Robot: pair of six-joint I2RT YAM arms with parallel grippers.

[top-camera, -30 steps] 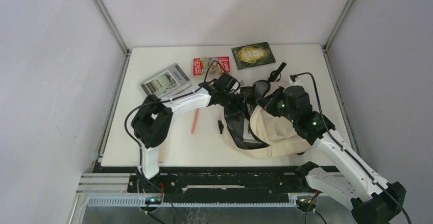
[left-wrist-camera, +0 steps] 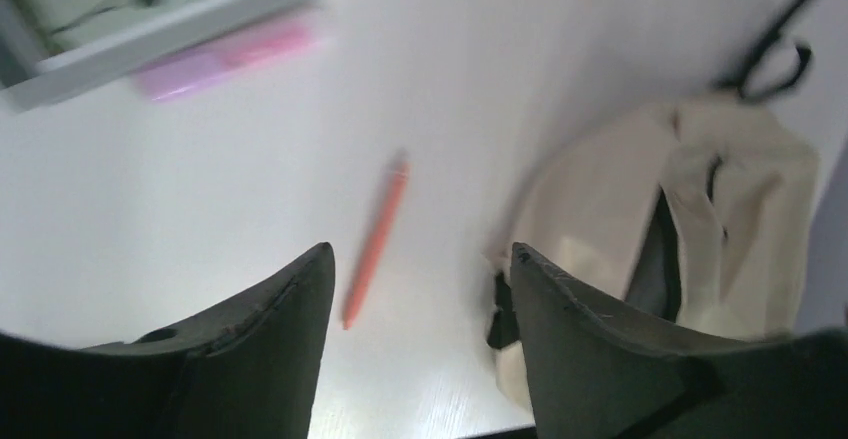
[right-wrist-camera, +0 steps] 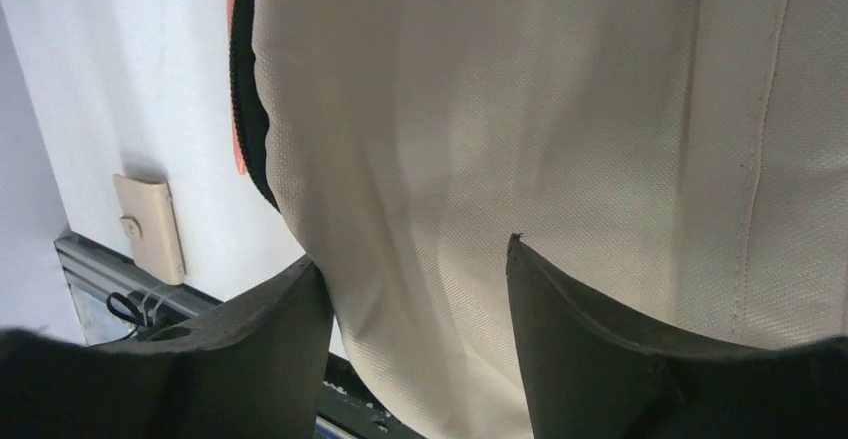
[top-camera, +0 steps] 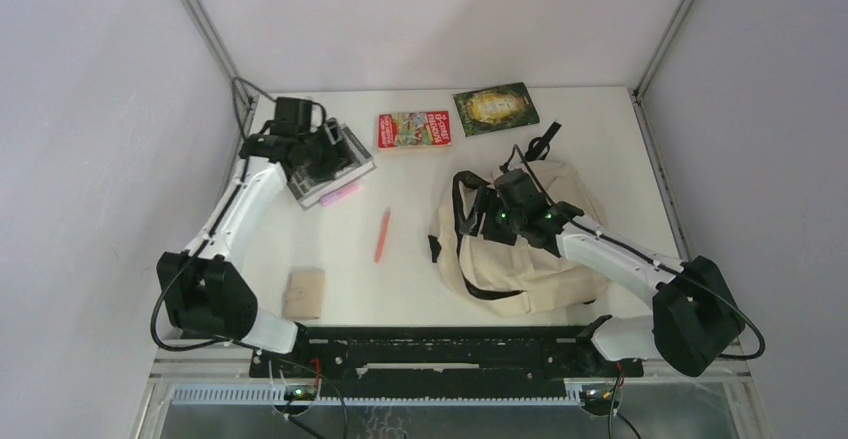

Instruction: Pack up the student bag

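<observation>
A beige bag (top-camera: 545,274) with black lining lies on the right of the table, its mouth facing left and partly closed over. Above its upper flap is my right gripper, part open, with the fabric passing below and between its fingers. Over the grey book (top-camera: 355,164) at the back left hangs my left gripper, part open and holding nothing. A pink-purple item (left-wrist-camera: 230,59) lies along that book's front edge. The orange pencil (left-wrist-camera: 375,244) is mid-table. A tan wallet-like case (right-wrist-camera: 148,227) rests at the front left.
A red-covered book (top-camera: 413,129) and a dark green book (top-camera: 495,108) lie along the back. The bag's black strap (top-camera: 542,142) sticks out toward the back right. White table (top-camera: 340,269) is bare around the pencil.
My left gripper has gone from the bag's mouth to the grey book at the back left. The right gripper has moved slightly left, and the bag's opening has narrowed.
</observation>
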